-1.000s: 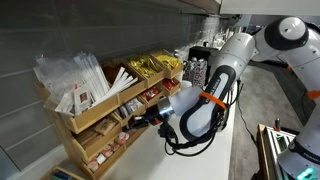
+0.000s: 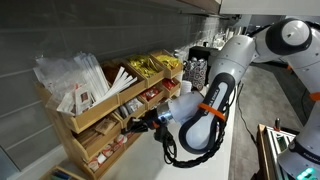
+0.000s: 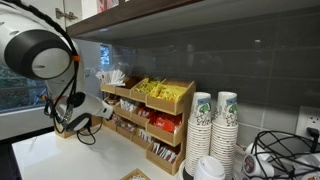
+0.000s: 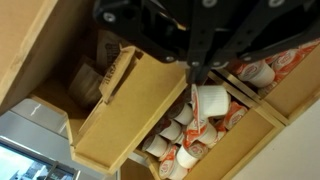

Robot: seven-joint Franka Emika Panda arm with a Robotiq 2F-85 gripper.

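Note:
My gripper points down over a wooden compartment of small white creamer cups with red-and-white lids. Its dark fingers are closed together. One creamer cup (image 4: 213,101) is right at the fingertips, turned on its side, with the thin edge of its lid (image 4: 196,108) between them. It looks larger than the cups around it and overlaps them, so it seems raised above them. In exterior view 1 the gripper (image 2: 136,126) is at the front of the wooden organizer (image 2: 84,124); the cup cannot be made out there.
More creamer cups (image 4: 172,130) fill the compartment below, and a wooden divider (image 4: 240,147) borders it. A wooden panel (image 4: 125,105) stands close on the left. Stacked paper cups (image 3: 197,125) are farther along the table. The white table (image 3: 85,155) in front is mostly clear.
The arm's white forearm has swung a little to the right and lower in exterior view 1. The gripper end stays at nearly the same place by the organizer.

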